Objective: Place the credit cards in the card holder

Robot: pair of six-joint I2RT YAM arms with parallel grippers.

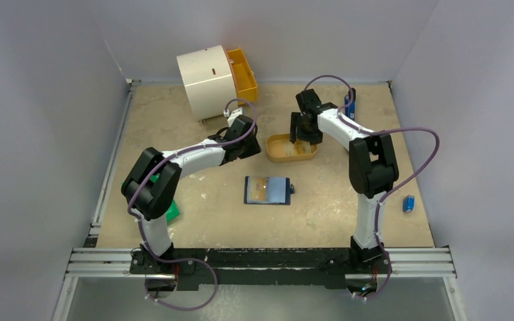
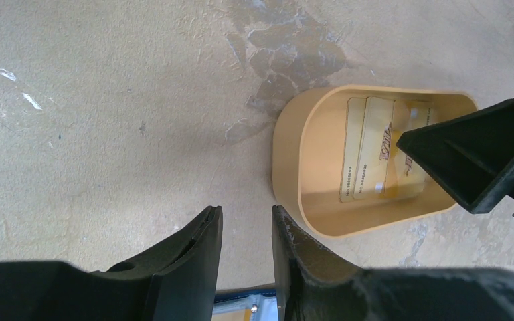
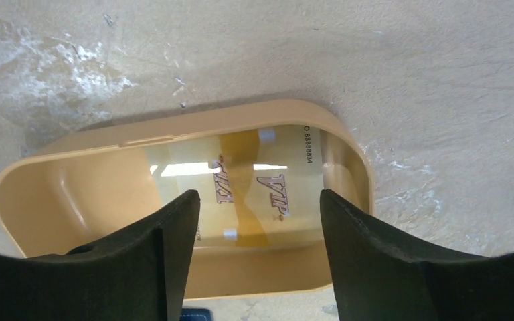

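Several pale cards with a yellow band, the credit cards (image 3: 288, 200), lie flat and overlapping inside a tan tray (image 1: 280, 160). Over that tray my right gripper stands open, its fingers apart with nothing between them. The card holder (image 1: 257, 190), dark-edged, lies spread open in front of the tray, an orange-brown card in its left side and a bluish right side. To the left of the tray hangs my left gripper, open and empty above bare table. Only the holder's edge (image 2: 244, 293) shows in the left wrist view.
A white rounded container (image 1: 207, 81) with an orange drawer (image 1: 242, 75) stands at the back. A blue-black object (image 1: 350, 101) lies at the back right, a small blue box (image 1: 408, 204) at the right, a green item (image 1: 173, 212) at the left.
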